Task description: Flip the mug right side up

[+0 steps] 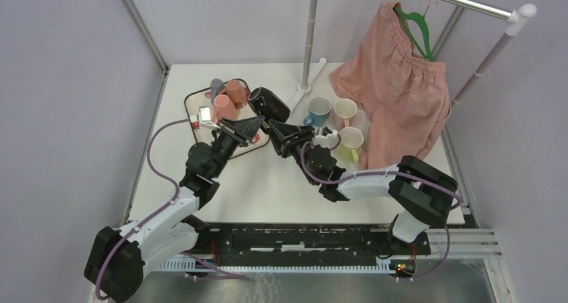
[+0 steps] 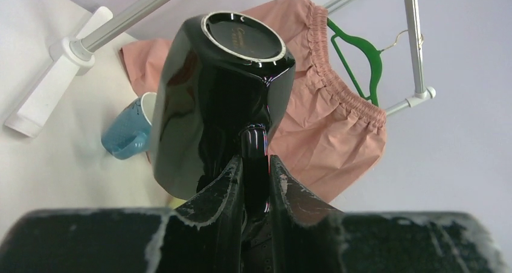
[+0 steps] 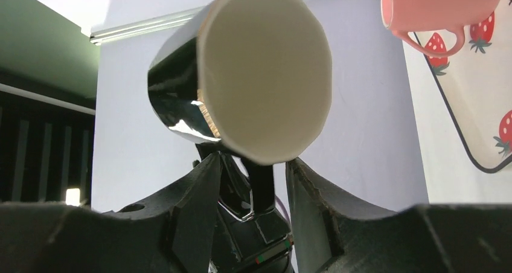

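A glossy black mug (image 1: 268, 104) with a white interior (image 3: 265, 73) is held in the air between both arms, tilted on its side. In the left wrist view its base faces up-frame and my left gripper is shut on its handle. My right gripper is part open around the handle's dark strip in the right wrist view, the mug's white opening facing that camera; whether its fingers touch the handle is unclear.
A strawberry tray (image 1: 197, 98) with pink and grey mugs lies at the back left. Blue (image 1: 319, 110), white (image 1: 345, 110) and yellow-handled (image 1: 350, 142) mugs stand on the right, beside pink trousers (image 1: 395, 88) on a rack.
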